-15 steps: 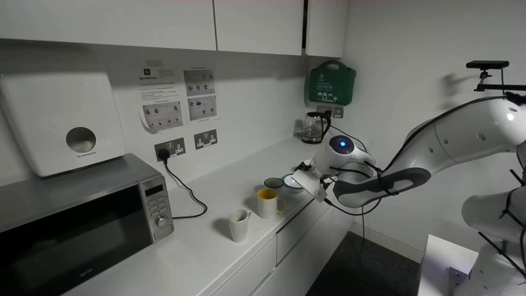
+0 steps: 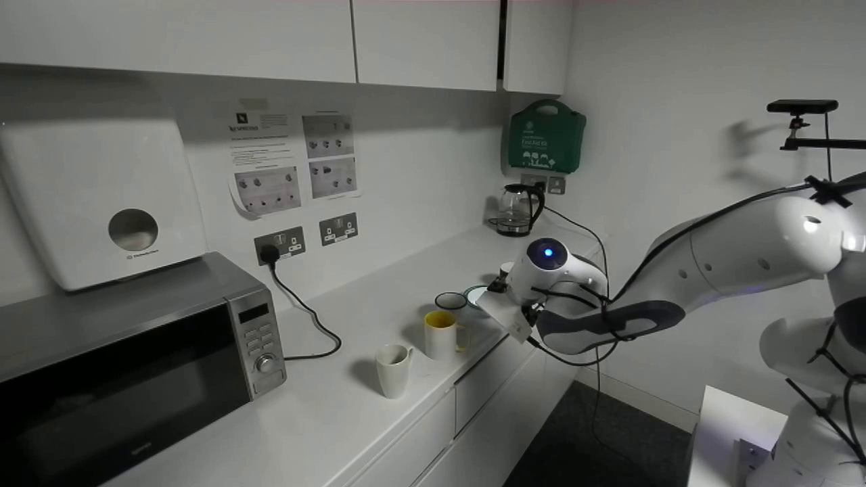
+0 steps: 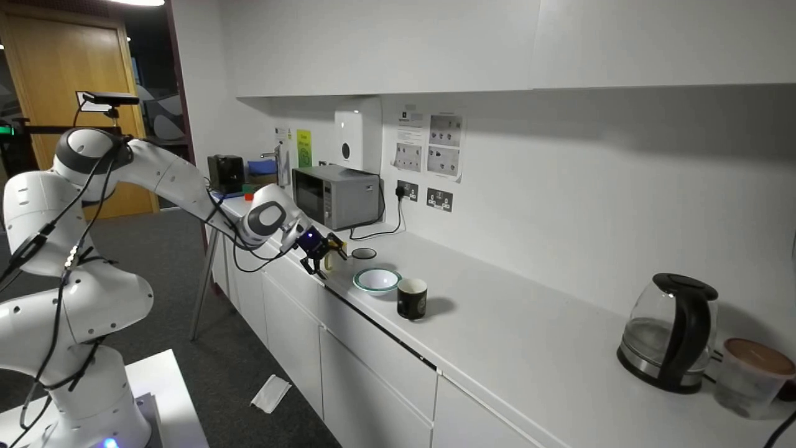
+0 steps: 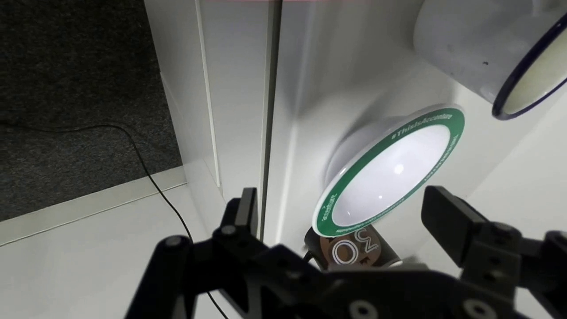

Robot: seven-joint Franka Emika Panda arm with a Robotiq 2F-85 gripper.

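My gripper is open, its black fingers [image 4: 245,210] wide apart with nothing held. A white bowl with a green lettered rim [image 4: 393,175] appears beyond the gap between them in the wrist view. Behind that bowl shows part of a black mug [image 4: 351,249]; exterior view 2 has this mug [image 3: 411,298] upright beside the bowl [image 3: 377,280]. The enamel mug with a dark blue rim [image 4: 478,53] is at the wrist view's upper right. From exterior view 2, the gripper [image 3: 328,258] hangs near the counter's front edge, partly covering a yellow-and-white mug.
Towards the microwave [image 2: 138,349] stand the yellow-lined mug [image 2: 440,335] and a plain white mug [image 2: 394,370]. A glass kettle [image 3: 668,332] and a lidded tub [image 3: 754,377] sit at the far end. Between black mug and kettle the counter [image 3: 515,328] is clear.
In exterior view 1, the arm and gripper have shifted a little left and lower, nearer the counter front. The mugs and bowl stay where they were.
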